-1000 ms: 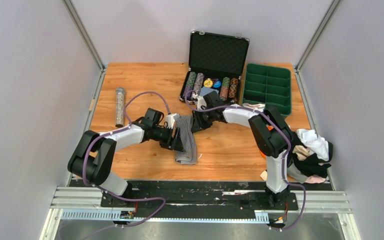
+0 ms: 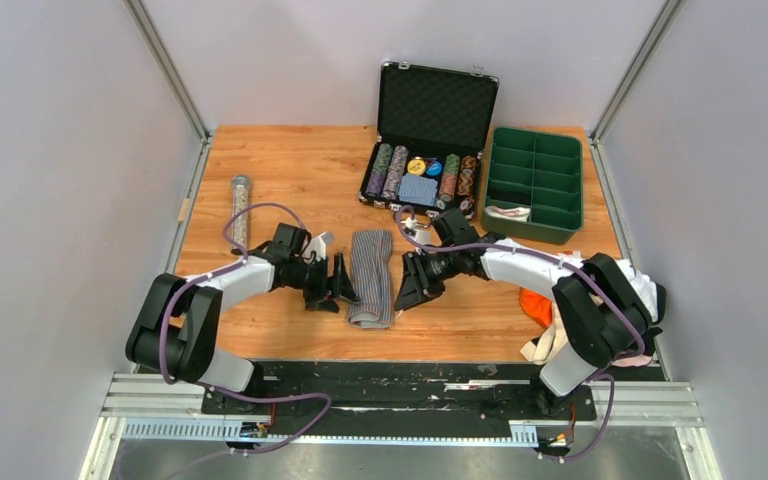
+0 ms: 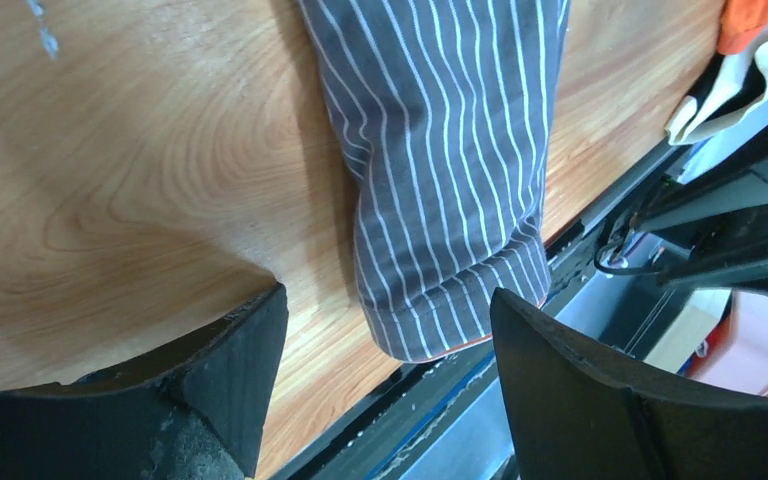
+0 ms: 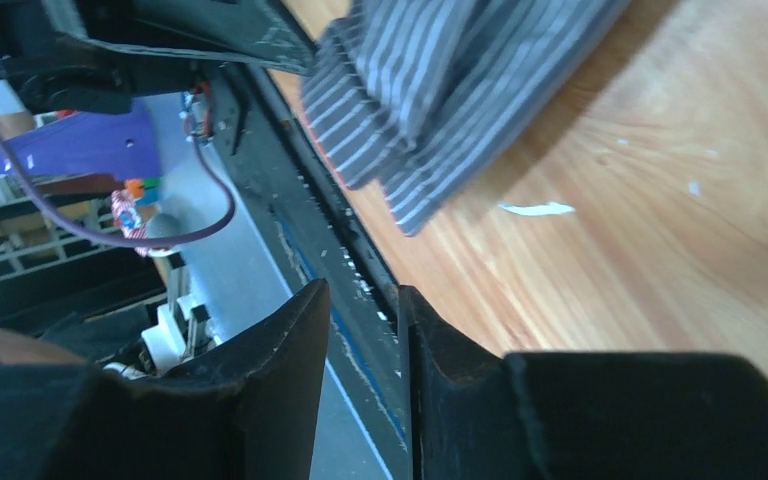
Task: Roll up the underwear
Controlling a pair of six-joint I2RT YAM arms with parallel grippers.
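Note:
The grey underwear with white stripes (image 2: 370,262) lies as a long folded strip on the table, its narrow near end toward the front edge. In the left wrist view, that near end of the underwear (image 3: 440,200) shows between and beyond the spread fingers of my left gripper, which is open. From above, the left gripper (image 2: 346,285) is at the strip's left edge, near its lower part. My right gripper is to the right of the strip, its fingers a small gap apart with no cloth between them. In that view the underwear (image 4: 400,95) lies beyond the fingertips.
An open case of poker chips (image 2: 438,125) and a green divided box (image 2: 532,190) stand at the back. A clear tube (image 2: 240,210) lies at the left. Clothes, including an orange piece (image 2: 536,306), are heaped at the right. Bare wood surrounds the strip.
Both grippers have come toward the table's front; the right one has also left the strip's upper right edge. The strip now lies straighter. The right arm has swung outward over the clothes.

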